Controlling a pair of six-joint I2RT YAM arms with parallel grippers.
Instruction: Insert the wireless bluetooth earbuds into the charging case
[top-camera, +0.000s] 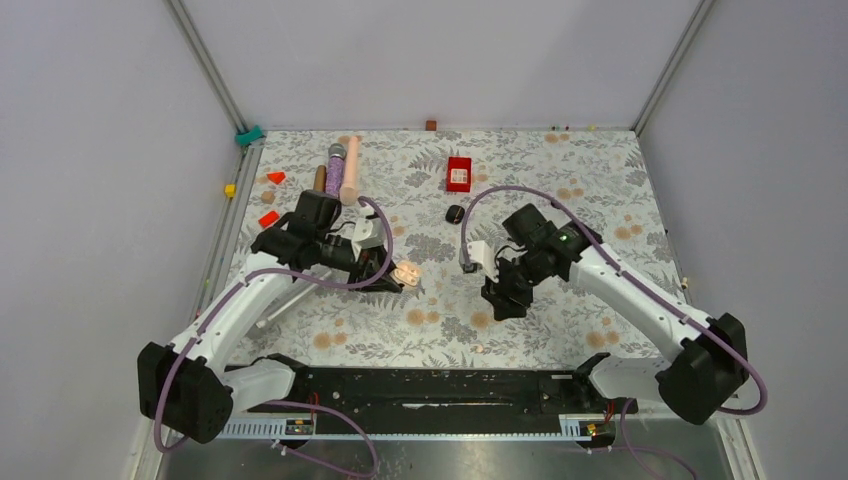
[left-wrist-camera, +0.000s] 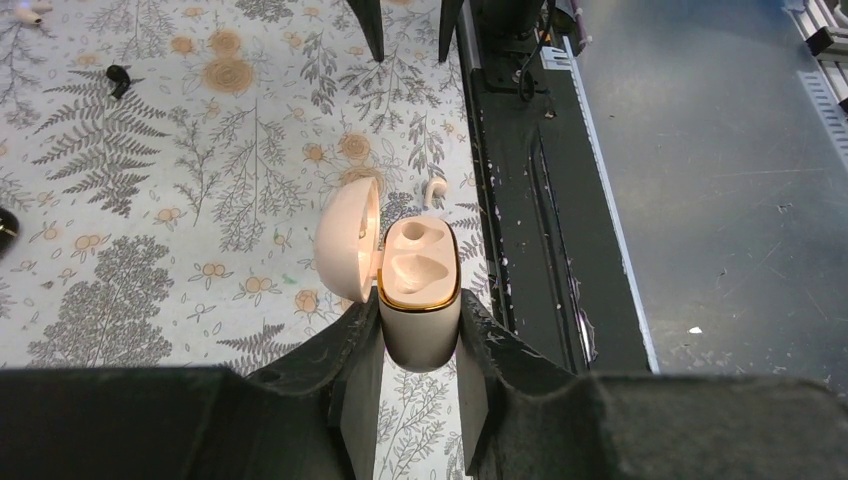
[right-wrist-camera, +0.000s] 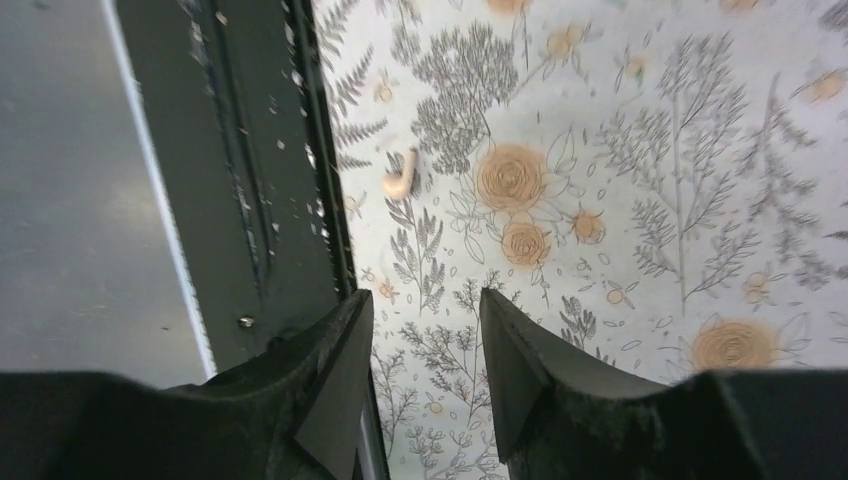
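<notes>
The pinkish-white charging case (left-wrist-camera: 418, 330) is held by my left gripper, which is shut on its body. Its lid (left-wrist-camera: 347, 240) stands open and both visible wells are empty. A white earbud lies on the patterned cloth close to the table's front edge; the left wrist view also has this earbud (left-wrist-camera: 434, 189) beyond the case. My right gripper is open, with nothing between its fingers and the earbud ahead of its tips. From above, that gripper (top-camera: 503, 303) is over the front middle, behind the earbud (top-camera: 477, 348).
A second pale earbud (left-wrist-camera: 30, 12) and a black earbud (left-wrist-camera: 118, 80) lie farther off. A black case (top-camera: 455, 214) and a red box (top-camera: 458, 174) stand at the back middle. A dark rail (top-camera: 440, 400) borders the front. Open cloth lies between the grippers.
</notes>
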